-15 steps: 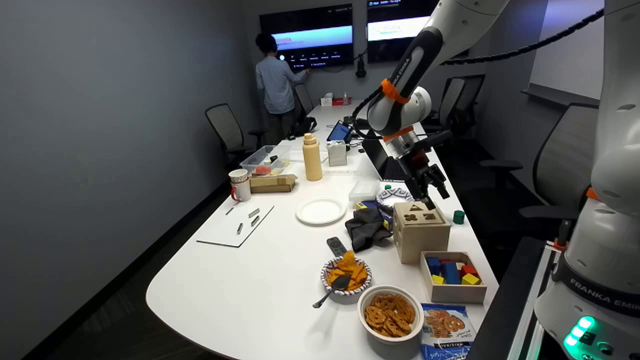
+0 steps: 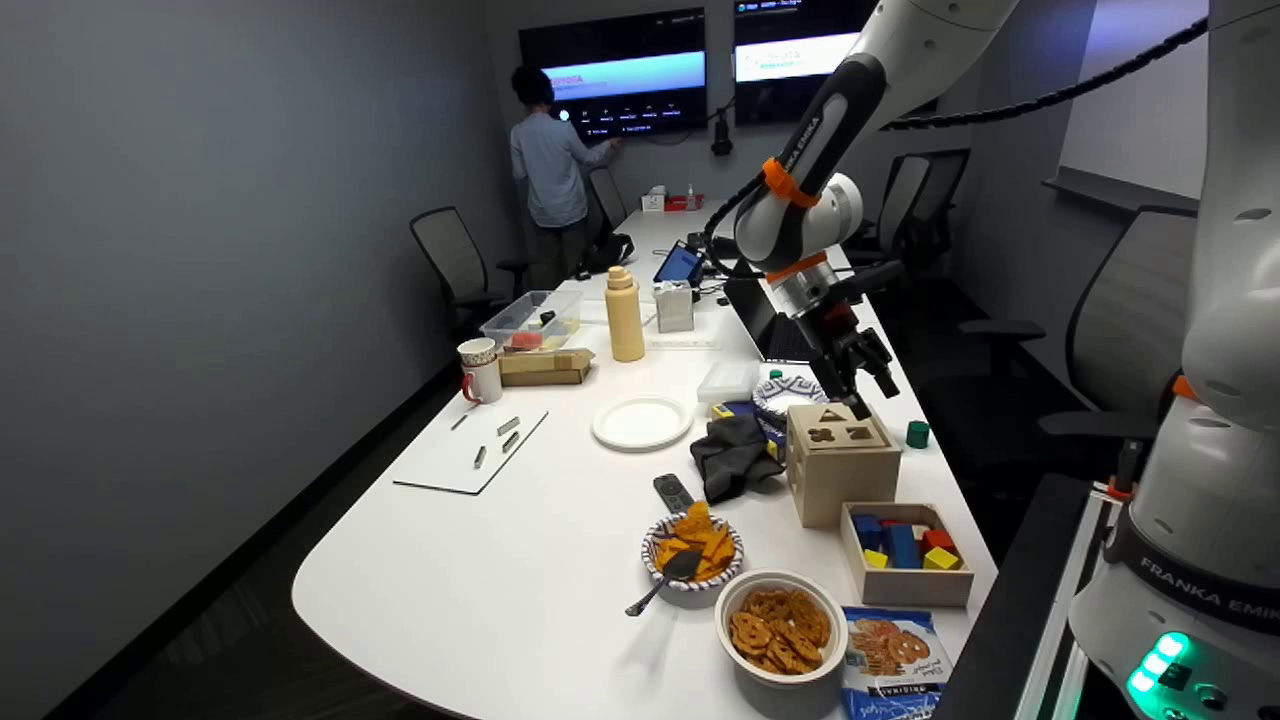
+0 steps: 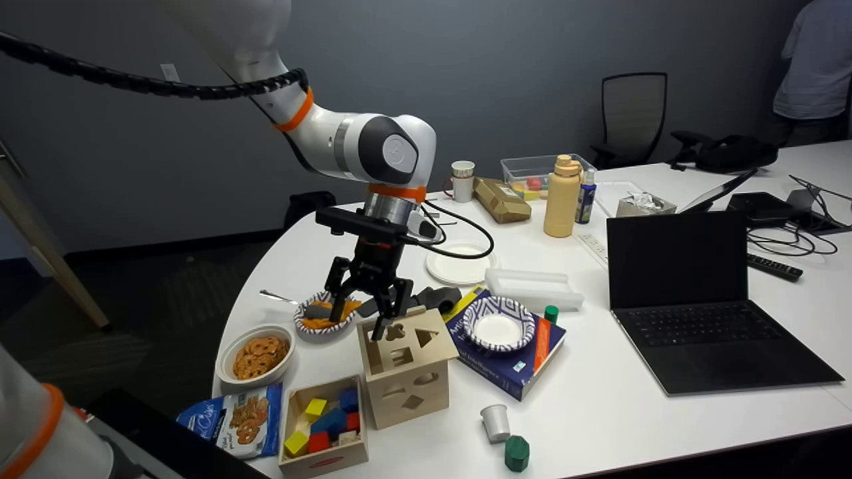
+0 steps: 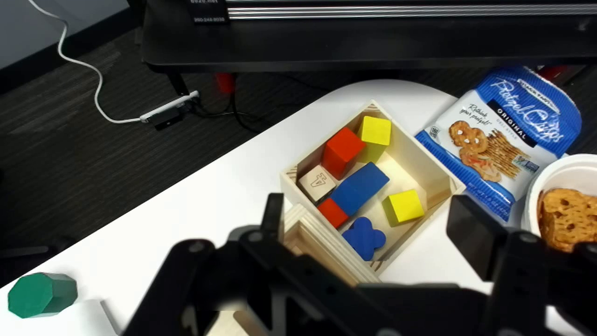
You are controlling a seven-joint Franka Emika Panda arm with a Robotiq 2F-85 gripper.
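Observation:
My gripper [image 3: 361, 315] stands open above the wooden shape-sorter box [image 3: 411, 395], its fingers apart and nothing between them. In the wrist view, one dark fingertip [image 4: 273, 215] shows left of the open wooden tray [image 4: 428, 159] and the other to its right. Inside the tray lie a blue block [image 4: 361, 187], a red block [image 4: 342, 151], two yellow blocks and a blue flower-shaped block [image 4: 364, 238], among others. Cut-out shapes mark the sorter's top and side. A green block [image 3: 516, 452] rests on the table beside a small white cup [image 3: 496, 422].
Close to the tray are a pretzel bag [image 2: 894, 660], a pretzel bowl [image 2: 781, 628] and a chip bowl [image 2: 692, 550] with a spoon. A book [image 3: 503, 363] bearing a patterned bowl and an open laptop [image 3: 723, 343] lie beyond the sorter. The table's front left [image 2: 480, 588] is clear.

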